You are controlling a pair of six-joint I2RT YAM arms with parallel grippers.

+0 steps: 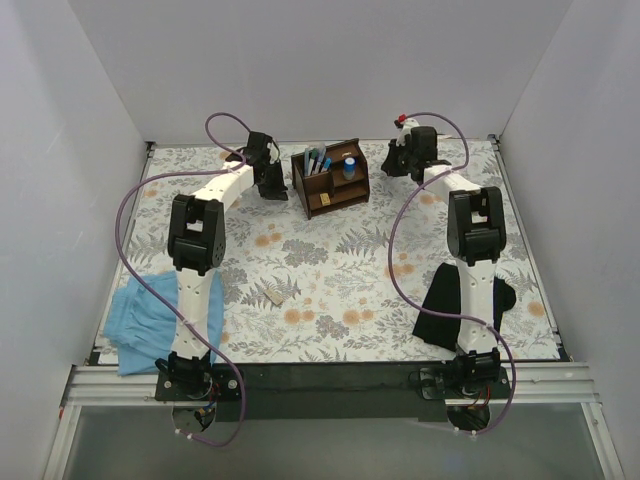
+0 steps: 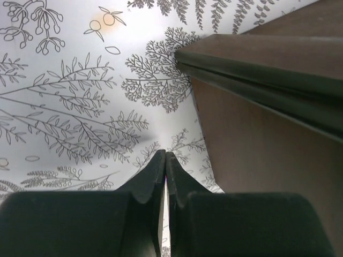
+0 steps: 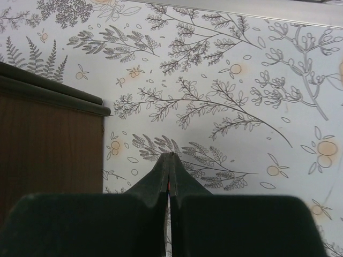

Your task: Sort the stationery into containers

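Observation:
A dark brown organizer (image 1: 345,202) stands at the back middle of the table. Pens (image 1: 315,160) are upright in its left compartment, a blue container (image 1: 349,169) sits on the right, and a small yellow piece (image 1: 325,199) is in the lower part. Alone on the cloth at left front lies a small beige block (image 1: 274,297). My left gripper is shut and empty beside the organizer's left side wall (image 2: 257,144). On the opposite side, my right gripper is shut too, apart from the right side wall (image 3: 51,147), with nothing visible between its fingers.
A blue cloth (image 1: 150,320) lies at the front left, partly under the left arm. A black cloth (image 1: 437,310) is at the front right. The patterned tablecloth (image 1: 345,290) is clear across the middle.

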